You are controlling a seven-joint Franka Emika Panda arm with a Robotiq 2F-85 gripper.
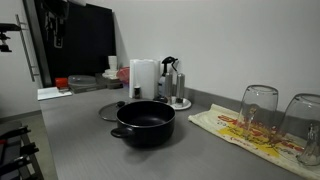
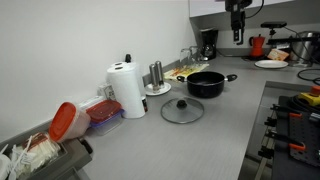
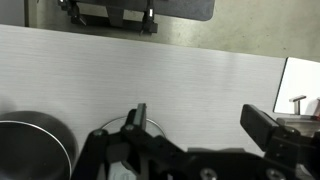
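A black two-handled pot [image 1: 146, 136] stands uncovered on the grey table, with its dark interior showing in the wrist view, where the pot [image 3: 30, 152] is cut by the left edge. Beside it a glass lid [image 2: 182, 112] with a dark knob lies flat on the table. In the wrist view the lid is partly hidden behind the gripper. High over the table hangs my gripper [image 2: 237, 30], well above pot and lid. Its fingers are spread wide and the gap between them [image 3: 194, 112] is empty, so the gripper is open.
Two upturned glass jars [image 1: 258, 110] stand on a yellow-patterned cloth [image 1: 220, 121]. White paper towel rolls and [image 2: 126, 90] plastic containers [image 2: 103, 115] with red lids line the wall. The table's front [image 2: 175, 158] is clear.
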